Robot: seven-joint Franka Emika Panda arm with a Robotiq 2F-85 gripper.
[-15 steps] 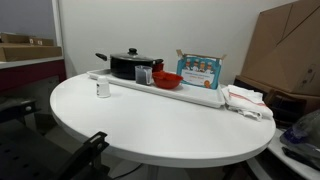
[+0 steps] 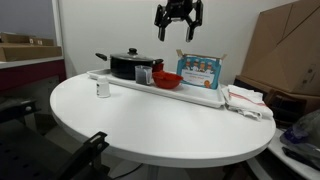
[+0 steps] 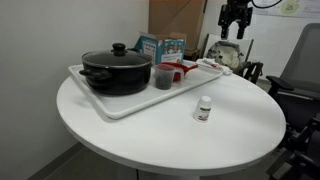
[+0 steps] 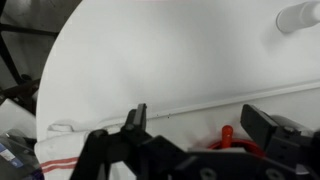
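Observation:
High above the back of the round table, my gripper hangs open with nothing between its fingers. In the wrist view the gripper points down, its fingers well apart. Beneath it a red bowl sits on the white tray; in the wrist view the arm hides most of this bowl. Left of the bowl are a clear cup and a lidded black pot. A small white bottle stands upright on the bare tabletop, apart from the tray.
A blue picture box stands behind the bowl. A white towel with red stripes lies at the table's right edge. Large cardboard boxes rise behind on the right; a dark chair is near left. The table's front and middle are clear.
My gripper was out of sight a second ago, and now shows at the top edge. It has come down into view. The objects on the table have not moved.

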